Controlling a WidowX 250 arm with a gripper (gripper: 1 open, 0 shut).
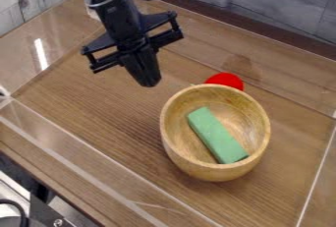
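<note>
A black gripper hangs over the wooden table at upper left, its fingers apart with nothing visible between them. To its lower right a tan bowl holds a green block lying diagonally. A red round object sits just behind the bowl's upper rim, partly hidden.
The wooden table is bare on the left and in front of the gripper. White walls or edges border it at the top left and right. A dark cable shows at the bottom left corner.
</note>
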